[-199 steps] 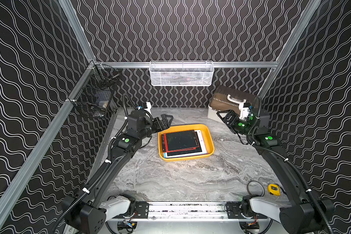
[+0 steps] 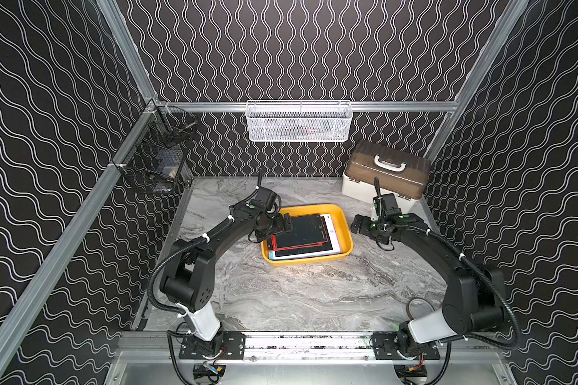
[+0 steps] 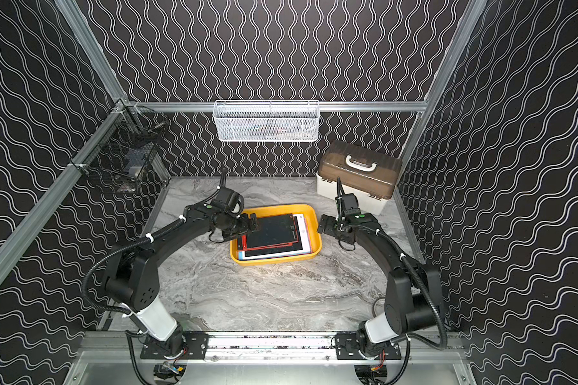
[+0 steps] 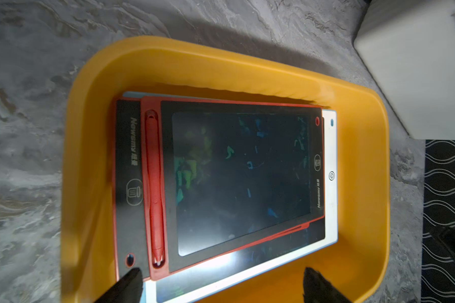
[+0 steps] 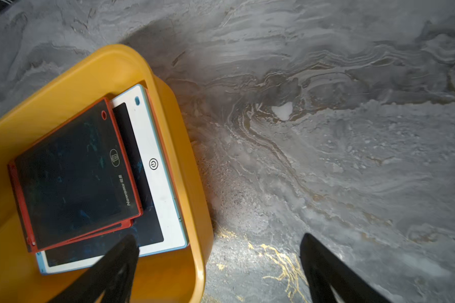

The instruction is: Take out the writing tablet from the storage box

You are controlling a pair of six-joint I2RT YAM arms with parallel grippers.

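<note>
A yellow storage box stands mid-table, holding a stack of writing tablets. On top lies a small red-edged tablet with a red stylus in its left side; the left wrist view shows a second red edge beneath it. A larger white-framed tablet lies at the bottom, close to the box's right wall. Over the box's left part hangs my left gripper, open and empty. My right gripper, also open and empty, is just outside the box's right side, its left finger overlapping the box in the right wrist view.
A brown-lidded case with a white base stands behind my right gripper. A white mesh basket hangs on the back rail, and a black wire basket on the left. Bare table lies in front of the box.
Both arms have reached forward and turned their grippers downward. The left gripper has moved right over the box; the right one has come left toward its side. Box and tablets have not moved.
</note>
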